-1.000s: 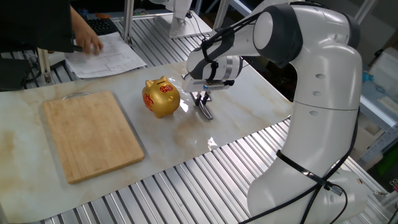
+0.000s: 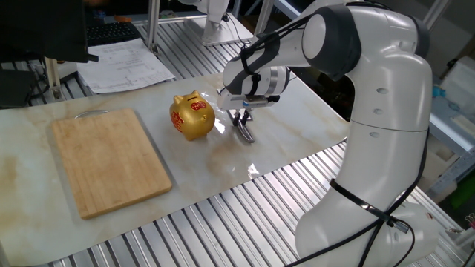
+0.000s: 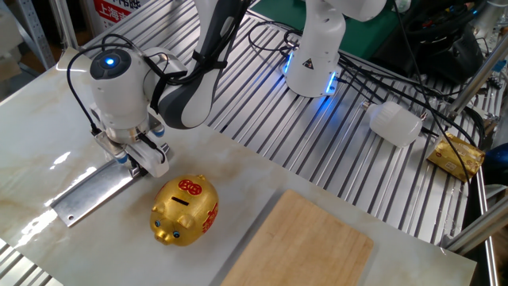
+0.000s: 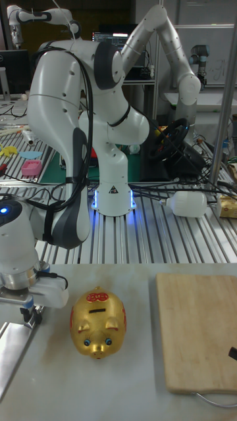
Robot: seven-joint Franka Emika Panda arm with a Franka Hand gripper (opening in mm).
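A gold piggy bank (image 2: 192, 116) with red markings stands upright on the marbled tabletop, between the gripper and a wooden cutting board (image 2: 111, 162). My gripper (image 3: 136, 168) points down over a flat metal blade (image 3: 94, 194) with a small hole near its end. In exterior view 1 a curved shiny piece (image 2: 244, 133), probably its handle, shows just below the fingers. Exterior view 3 has the gripper (image 4: 30, 316) left of the piggy bank (image 4: 98, 324), clear of it. The fingertips are small and partly hidden, so whether they grip the metal piece cannot be made out.
Papers (image 2: 124, 65) lie beyond the tabletop's back edge. A white container (image 3: 394, 124) and a gold package (image 3: 457, 156) rest on the slatted metal bench near the robot's base. Bare tabletop separates the piggy bank from the board.
A person's hand over the papers at the back has drawn away and is out of sight. The arm, piggy bank and board have not moved.
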